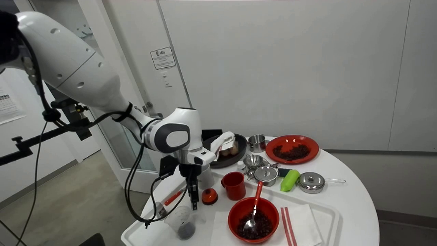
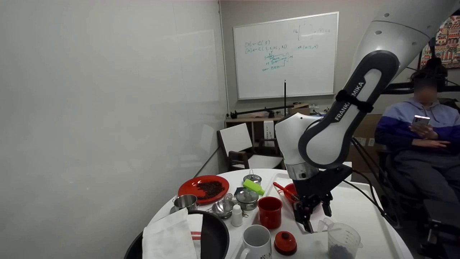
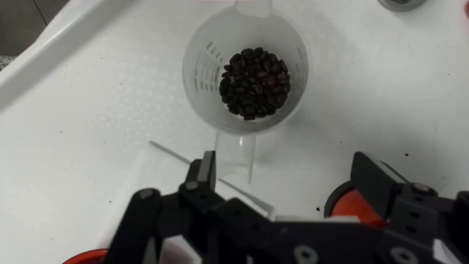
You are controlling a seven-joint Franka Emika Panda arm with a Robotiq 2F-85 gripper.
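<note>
A clear measuring cup (image 3: pixel 193 66) holding dark beans (image 3: pixel 255 83) stands upright on the white tray. In the wrist view its handle (image 3: pixel 235 151) points toward my gripper, which is part open, its fingers apart. The handle appears close to the left finger (image 3: pixel 206 169); whether they touch I cannot tell. Exterior view 2 has the gripper (image 2: pixel 318 219) just above and beside the cup (image 2: pixel 345 235), on its handle side. Behind the right finger lies a red and black round object (image 3: pixel 356 206).
A red bowl (image 1: pixel 234 217) with dark beans and a spoon stands on the tray (image 1: pixel 334 221), beside a striped towel (image 1: pixel 305 225). A red mug (image 1: pixel 234 186), a grey-white mug (image 2: pixel 256 239) and a dark pan (image 2: pixel 217 233) are close by. Small pots and a red plate (image 1: pixel 313 149) sit farther back.
</note>
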